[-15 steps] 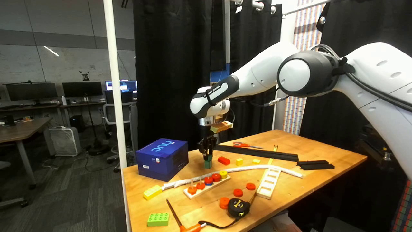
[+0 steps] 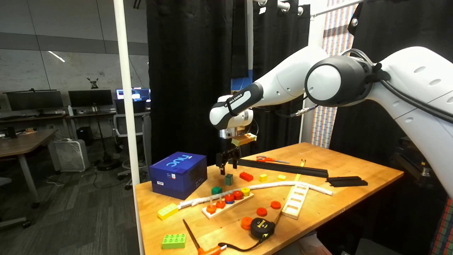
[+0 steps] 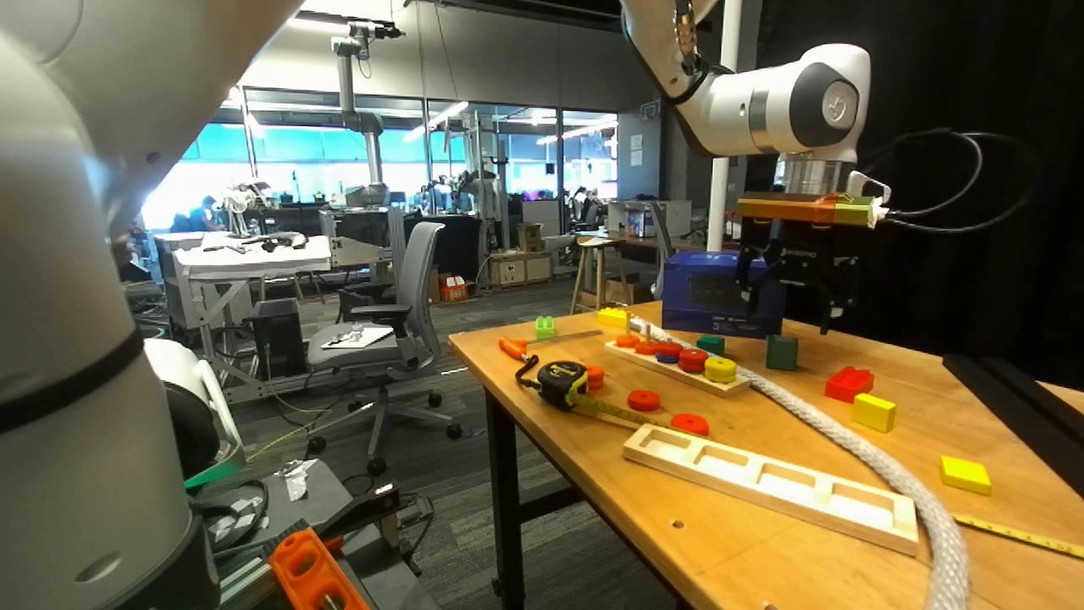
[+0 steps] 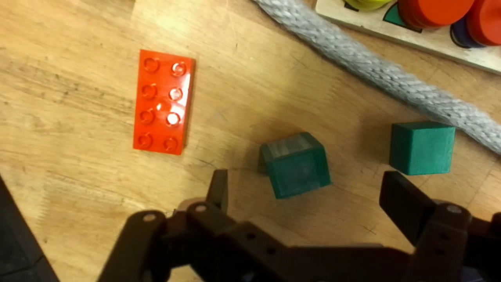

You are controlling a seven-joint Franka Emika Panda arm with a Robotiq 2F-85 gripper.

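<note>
My gripper (image 2: 228, 167) is open above the table, its fingers spread wide with nothing held. In the wrist view, one green block (image 4: 298, 170) lies between and below the two fingers, apart from both. A second green block (image 4: 425, 149) rests to its right, close by the grey rope and beyond the right finger (image 4: 404, 202). Exterior view 1 shows the first block (image 2: 229, 180) under the gripper and the other block (image 2: 217, 190) nearer the front left. The blocks sit apart, not stacked.
A red brick (image 4: 163, 102) lies right of the blocks. The rope (image 3: 854, 447) crosses the table beside a peg board (image 3: 732, 385) with coloured discs. A blue box (image 2: 178, 174) stands at the left; yellow blocks, a tape measure (image 2: 262, 228) and a wooden frame (image 2: 296, 199) lie around.
A second ago the gripper's fingers were together at a stack of green blocks. Now they are spread, slightly higher, and one green block lies separately toward the front left.
</note>
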